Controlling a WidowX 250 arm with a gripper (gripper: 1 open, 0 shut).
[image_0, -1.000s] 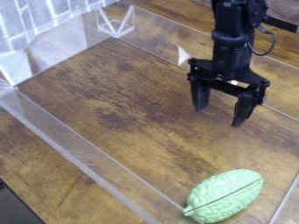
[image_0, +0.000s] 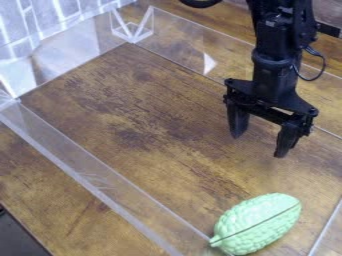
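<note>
My black gripper (image_0: 261, 143) hangs from the upper right over the wooden table (image_0: 134, 120), its fingers apart and empty. A pale green, bumpy, oval object like a bitter melon (image_0: 254, 222) lies at the bottom right, below the gripper in the view and apart from it.
Clear plastic walls (image_0: 80, 165) edge the work area on the left and back. A pale striped cloth (image_0: 47, 25) is at the top left. The middle and left of the board are bare.
The gripper has moved a little toward the bottom of the view and slightly right, nearer the green object, which has stayed in place.
</note>
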